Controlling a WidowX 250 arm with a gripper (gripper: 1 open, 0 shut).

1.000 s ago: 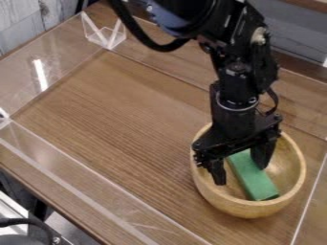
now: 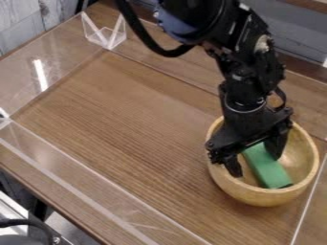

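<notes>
A round tan wooden bowl point(image 2: 263, 195) sits at the right of the table. Inside it lies a green block point(image 2: 270, 167), long and flat, slanting toward the front right. My black gripper point(image 2: 246, 147) is lowered into the bowl, over the upper end of the green block, with its fingers on either side. Whether they touch the block, and how far apart they are, is hard to make out against the dark arm.
A clear wire or plastic holder point(image 2: 106, 29) stands at the back left. The wooden table point(image 2: 115, 134) is bare across the middle. Dark cables lie at the lower left edge.
The gripper has shifted slightly within the bowl and its fingers sit differently around the green block, whose visible part has changed a little. The bowl has shifted slightly.
</notes>
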